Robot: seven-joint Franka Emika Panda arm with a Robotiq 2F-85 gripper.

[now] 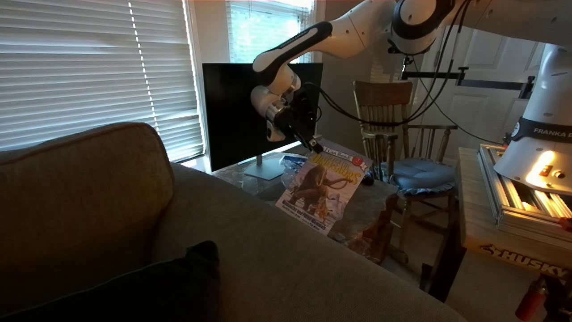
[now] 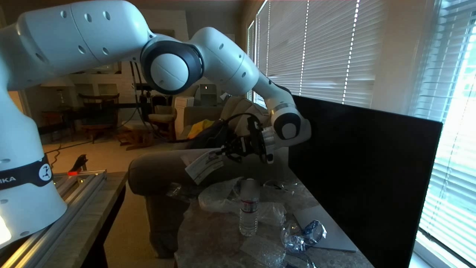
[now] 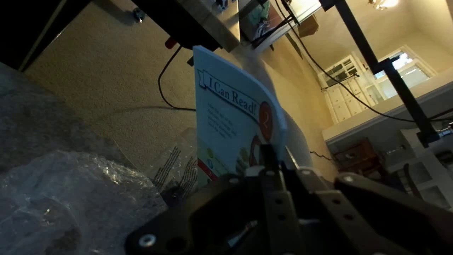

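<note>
A thin "I Can Read!" paperback book [image 1: 323,188] with a mammoth on its cover hangs tilted from my gripper [image 1: 316,146], held near its top edge. The gripper is shut on it. In exterior view 2 the pale back of the book [image 2: 204,166] faces the camera, left of the gripper [image 2: 225,152] and in front of the couch arm. The wrist view shows the book [image 3: 229,114] rising out from between the dark fingers; its lower part is hidden by them.
Below is a stone-topped table with a water bottle [image 2: 248,207], clear plastic wrap [image 2: 218,196] and a crumpled foil bag [image 2: 303,234]. A large black monitor [image 2: 357,165] stands close behind the arm. The couch [image 1: 241,241] borders the table; its seat has free room beside a dark pillow [image 1: 161,284].
</note>
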